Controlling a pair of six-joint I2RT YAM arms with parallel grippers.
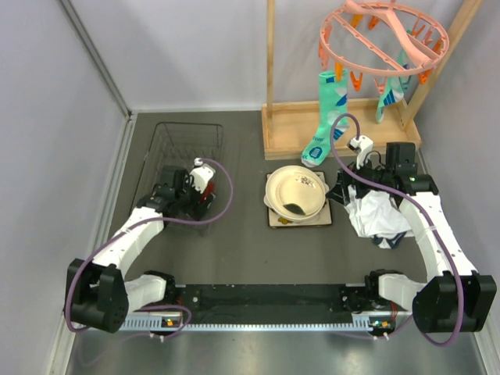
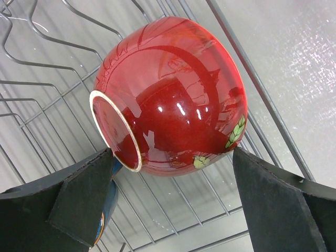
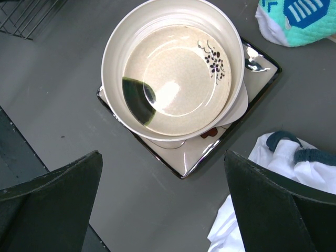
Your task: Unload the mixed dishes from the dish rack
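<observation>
A glossy red bowl (image 2: 173, 89) with a pale rim and green leaf marks rests tilted in the wire dish rack (image 2: 189, 205). My left gripper is open, its fingertips at either side of the bowl's lower part; whether they touch it I cannot tell. Behind the left finger a blue dish (image 2: 108, 207) shows partly. From above, the left arm hides much of the red dish (image 1: 208, 191). A cream plate (image 3: 178, 79) lies inside a white bowl (image 3: 110, 63), stacked on a square dark-edged plate (image 3: 181, 163). Near this stack my right gripper hangs open and empty.
White cloth (image 1: 379, 215) lies under and beside the right arm. A wooden stand (image 1: 293, 137) occupies the back, with a pink hanger (image 1: 324, 43) and socks (image 1: 328, 109) above. Bare grey table (image 1: 246, 250) separates rack and plate stack.
</observation>
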